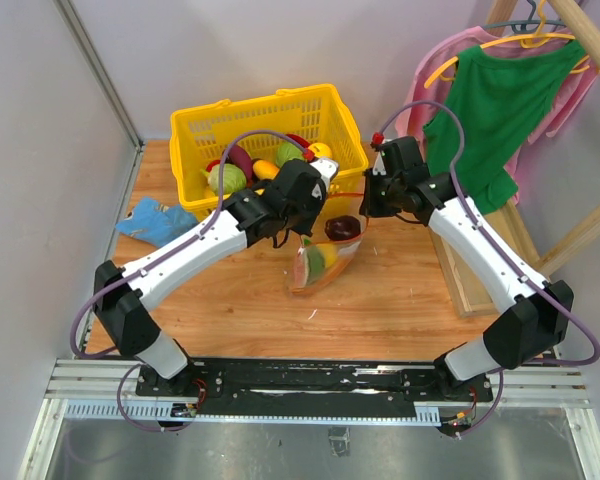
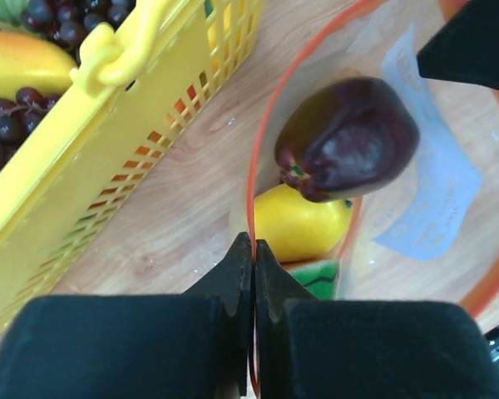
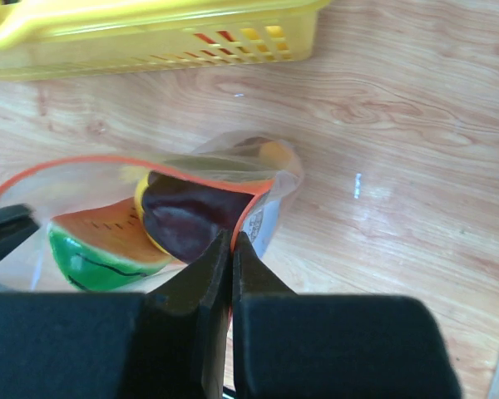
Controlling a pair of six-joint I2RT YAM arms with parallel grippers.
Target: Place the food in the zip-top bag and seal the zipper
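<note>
Between my arms, a clear zip top bag (image 1: 325, 272) with an orange rim stands with its mouth spread wide. Inside lie a dark eggplant (image 2: 349, 137), a yellow food piece (image 2: 299, 223) and a green-rimmed watermelon slice (image 3: 96, 249). My left gripper is shut on one edge of the bag's orange rim, which runs down between its fingers. The opposite end of the rim is pinched in my right gripper, also shut. In the left wrist view, a pale blue patch (image 2: 432, 166) shows on the bag.
A yellow basket (image 1: 205, 130) of mixed fruit and vegetables stands close behind the bag. A blue cloth (image 1: 157, 222) lies at the left. On the right is a wooden rack (image 1: 465, 275) with hanging clothes. The table's front middle is clear.
</note>
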